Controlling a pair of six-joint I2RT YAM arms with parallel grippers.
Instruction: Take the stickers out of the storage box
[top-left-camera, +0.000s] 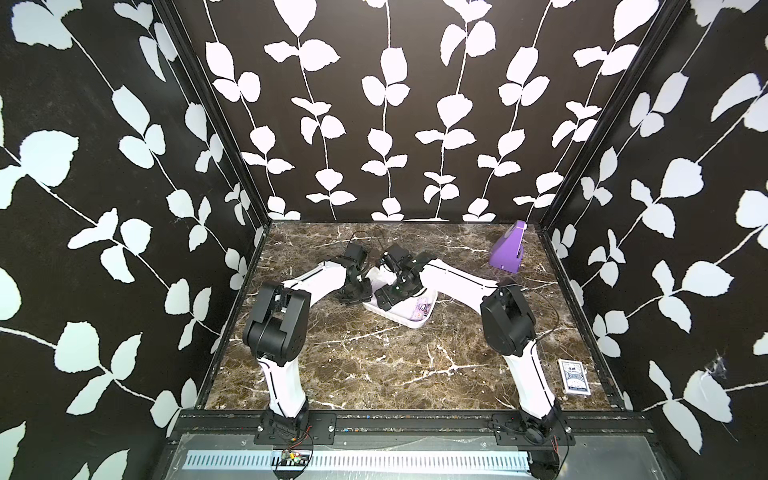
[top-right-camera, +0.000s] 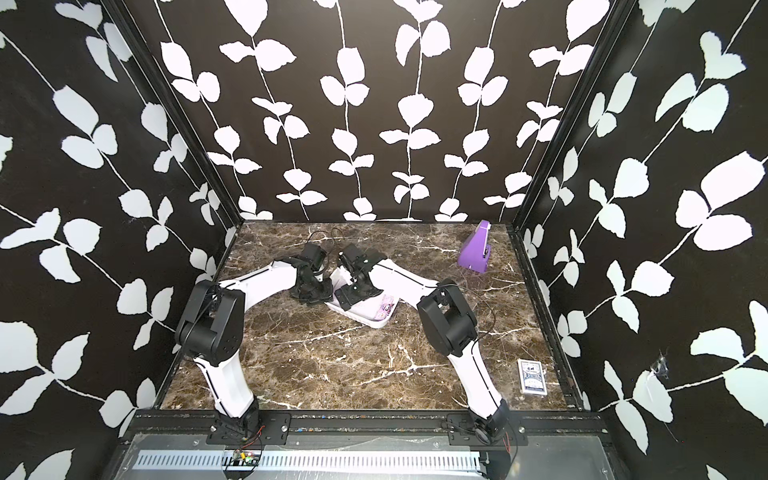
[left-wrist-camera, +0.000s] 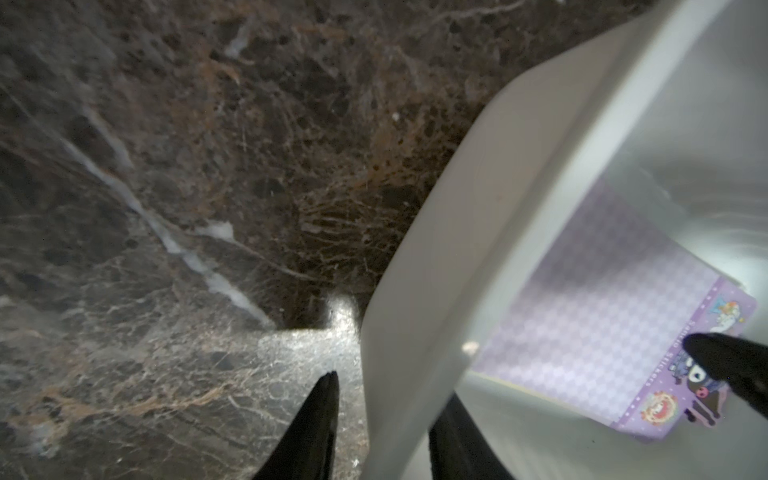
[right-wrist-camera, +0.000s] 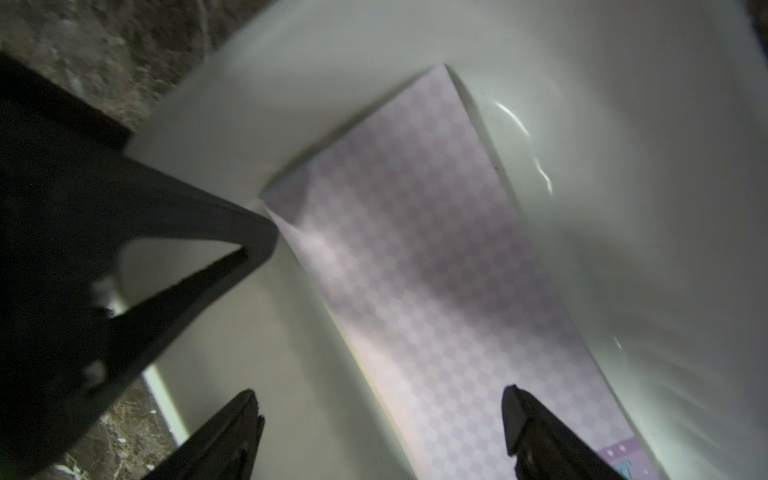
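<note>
A white storage box (top-left-camera: 416, 318) sits mid-table, holding a lilac checked sticker pack (left-wrist-camera: 600, 320) with a cartoon border, lying on its floor. My left gripper is at the box's left wall, fingers part open on either side of the rim; whether they touch it I cannot tell. My right gripper is over the inside of the box, open, fingertips either side of the pack's long edge, nothing visibly held. In the right wrist view part of the other gripper appears at the left, over the box.
A purple wedge-shaped object (top-left-camera: 505, 248) stands at the back right. A boxed card deck (top-right-camera: 532, 376) lies at the front right. The table's front middle is clear; both arms crowd the box.
</note>
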